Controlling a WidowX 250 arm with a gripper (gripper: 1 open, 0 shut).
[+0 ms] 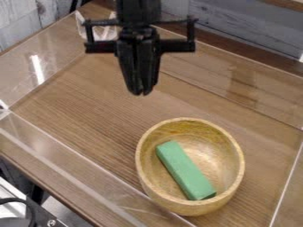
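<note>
A tan round bowl (221,164) sits on the wooden surface at the lower right, with a green block (185,168) lying inside it, diagonally across the bowl. My dark gripper (141,82) is raised above and behind the bowl, at the upper middle, apart from it. Its fingertips point down and are too dark and small to tell how far apart they stand or whether anything is between them.
The wooden surface (83,111) is clear to the left and right of the bowl. A pale object at the back left is partly hidden by the arm. A low wall runs along the back.
</note>
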